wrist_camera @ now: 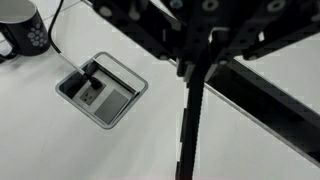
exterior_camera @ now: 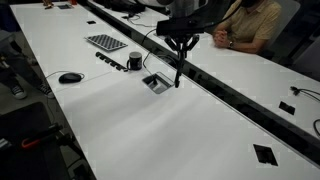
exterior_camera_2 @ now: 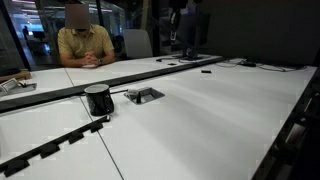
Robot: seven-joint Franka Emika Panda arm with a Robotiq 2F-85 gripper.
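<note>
My gripper [exterior_camera: 182, 48] hangs above the white table [exterior_camera: 150, 125], shut on a long thin black strip [exterior_camera: 179, 76] that points down. In the wrist view, the strip [wrist_camera: 190, 125] runs down from the gripper and shows notches along one side; it is seen nearly edge-on. A similar black notched strip [exterior_camera_2: 52, 148] lies flat on the table, by the black mug [exterior_camera_2: 99, 99]. The gripper's fingers are dark and hard to tell apart in exterior view 2.
A recessed power outlet [wrist_camera: 103, 90] with a plugged-in cable sits in the table close by. A mouse [exterior_camera: 70, 77] and a grey grid tray [exterior_camera: 105, 42] lie to the left. A flat black piece [exterior_camera: 265, 155] lies at the right. The table's middle is clear.
</note>
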